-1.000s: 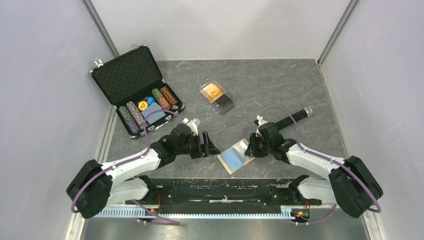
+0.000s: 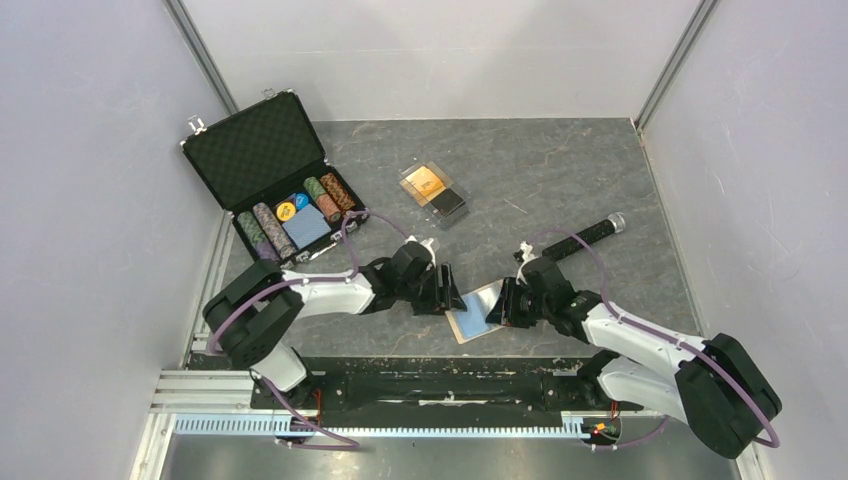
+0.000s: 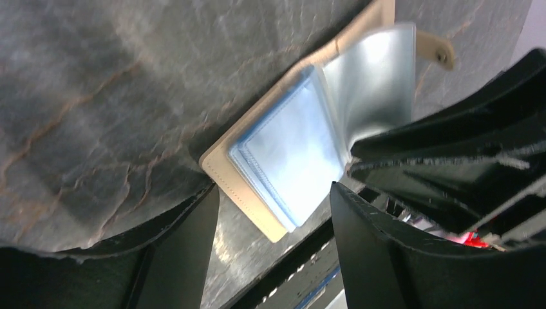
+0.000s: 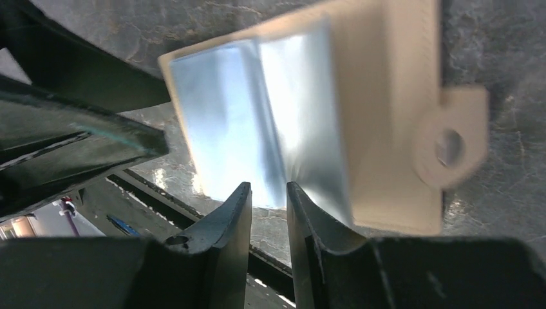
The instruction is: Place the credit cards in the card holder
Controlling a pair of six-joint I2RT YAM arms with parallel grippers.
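A tan card holder (image 2: pixel 463 336) lies flat near the table's front edge. Side by side on it are a light blue panel and a shiny silvery sleeve; in the left wrist view the sleeve's far part stands raised. My left gripper is at the holder's left end, its fingers well apart with a corner between them; whether they press on it is unclear. My right gripper, nearly closed, stands at the near edge where blue panel and sleeve meet, a thin part of the holder between its tips. Separate credit cards cannot be made out clearly.
A clear tray (image 2: pixel 418 173) with a yellow item and a black item lies farther back. An open black case (image 2: pixel 262 148) with poker chips is at the left. A black flashlight (image 2: pixel 585 238) lies behind my right arm. The table's back right is clear.
My left gripper has moved right and slightly down, from beside the holder to over its left end. The right gripper has shifted slightly toward the table's front edge.
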